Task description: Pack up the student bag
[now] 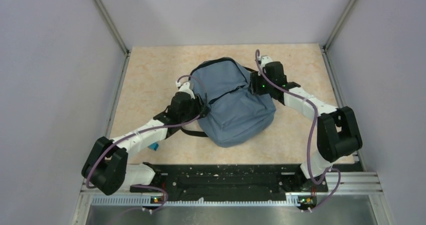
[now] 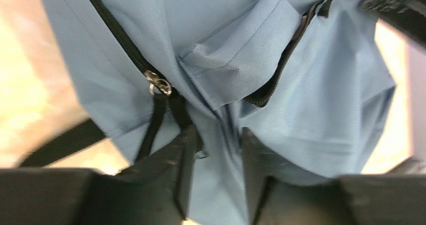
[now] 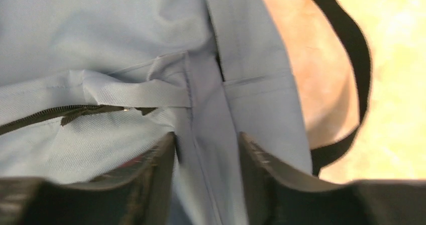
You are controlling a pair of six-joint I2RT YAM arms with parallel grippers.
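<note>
A blue-grey backpack [image 1: 238, 117] lies on the table, its pocket zipper [image 2: 279, 72] partly parted between the two grippers. At the bag's left side, my left gripper [image 1: 205, 108] is part open, with its fingertips either side of a fold of fabric. A zipper pull [image 2: 160, 84] with black tabs lies just beyond those fingers. On the right side, my right gripper [image 1: 254, 86] stands part open over the seam at the pocket's end [image 3: 168, 97]. Bag cloth shows through the gap between its fingers; I cannot tell how firmly either one touches it.
Black straps lie at the bag's sides, one at lower left [image 1: 195, 133] and one at the right [image 3: 359, 59]. A small blue object [image 1: 153, 146] peeks out beside the left forearm. Bare table [image 1: 150, 74] is free at the back left and on the right.
</note>
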